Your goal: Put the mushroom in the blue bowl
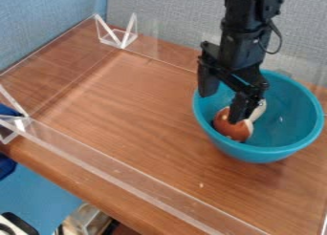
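The blue bowl (294, 138) stands at the right side of the table. Inside it lies the mushroom, its reddish-brown cap (231, 129) resting toward the bowl's left wall. A pale part (259, 110) shows to the right of the cap, partly behind a finger. My black gripper (223, 103) reaches down over the bowl from above. Its fingers are spread apart, one near the bowl's left rim and the other just above the mushroom. The gripper is open, and the mushroom is not held between the fingers. Part of the mushroom is hidden behind the gripper.
Bare wooden tabletop (121, 105) fills the area left of the bowl. A clear low barrier (153, 186) runs along the front edge. White brackets (117, 33) stand at the back left corner and left edge. A grey wall rises behind.
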